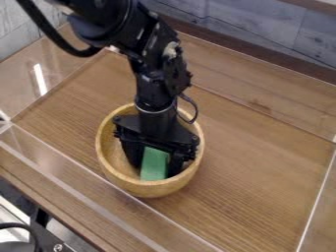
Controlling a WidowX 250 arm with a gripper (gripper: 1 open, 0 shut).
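Note:
A yellow round bowl (112, 162) sits on the wooden table, left of centre. Inside it lies a green object (155, 164), partly covered by my black gripper (155, 148), which reaches down into the bowl from above. The gripper is open, its fingers around or just over the green object; contact cannot be told.
The wooden tabletop (256, 167) is clear to the right and behind the bowl. A pale wall (237, 25) runs along the back. A pale edge borders the table at the lower left, with dark cables beyond.

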